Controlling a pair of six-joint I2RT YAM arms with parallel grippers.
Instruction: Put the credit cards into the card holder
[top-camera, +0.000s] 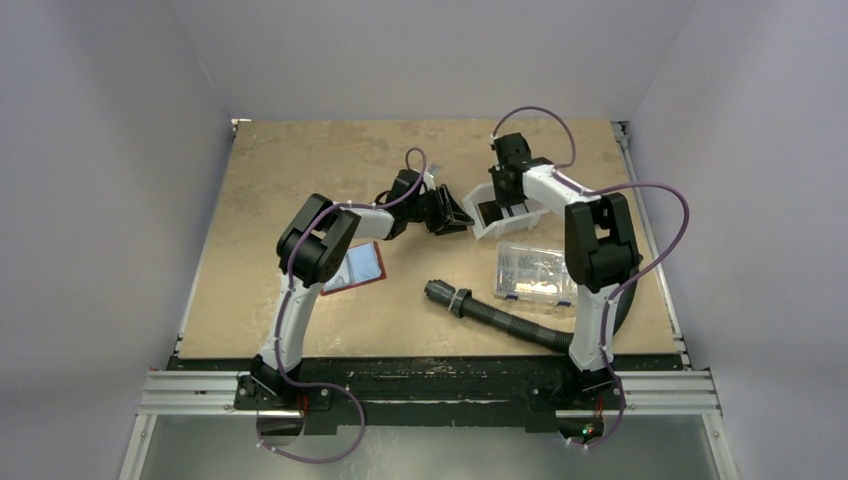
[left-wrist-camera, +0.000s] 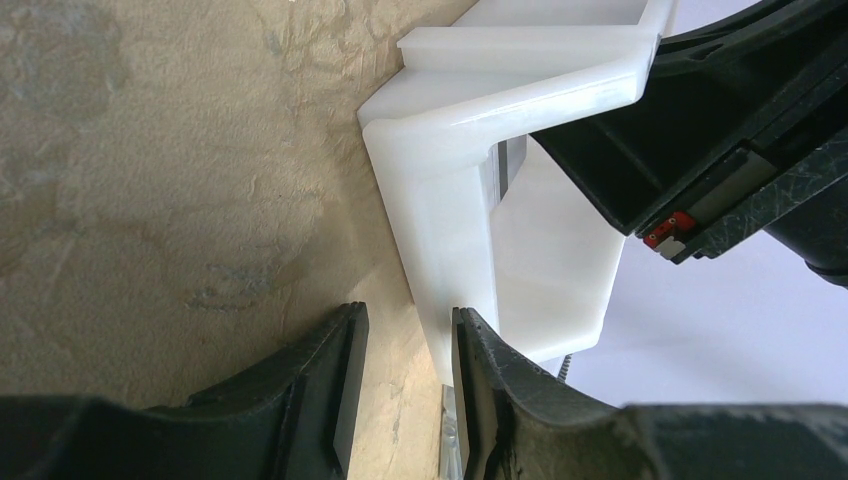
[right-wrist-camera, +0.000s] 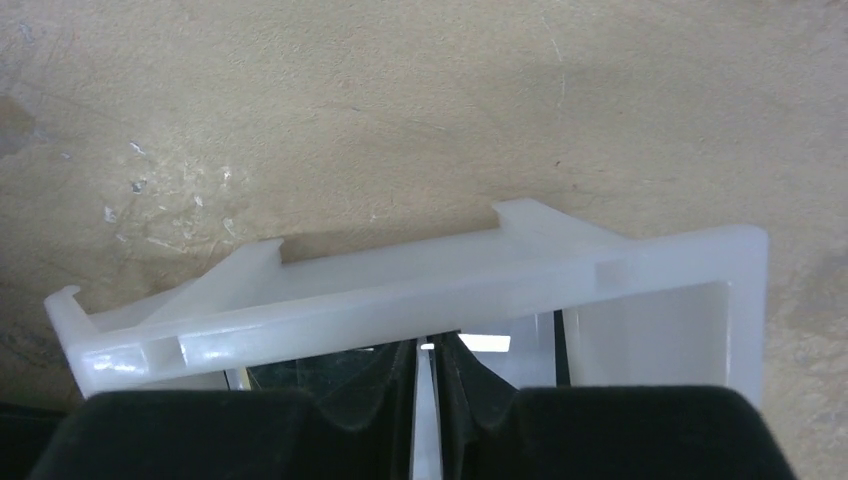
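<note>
A white bin (top-camera: 490, 229) stands right of the table's middle, with flat dark and pale cards inside. In the right wrist view a dark card (right-wrist-camera: 318, 371) and a silvery card (right-wrist-camera: 530, 350) lie below the bin's rim. My right gripper reaches down into the bin, its fingertips a narrow gap apart; I see only a pale strip between them. Beside the bin's left end my left gripper is part open, its right finger close to the white wall. The red-edged, pale blue folder (top-camera: 364, 264), apparently the card holder, lies open on the table, partly under the left arm.
A clear compartment box (top-camera: 535, 272) and a ribbed black hose (top-camera: 505, 322) lie in front of the bin. One small pale item (top-camera: 434, 170) rests behind the left gripper. Free table spreads out at the far left.
</note>
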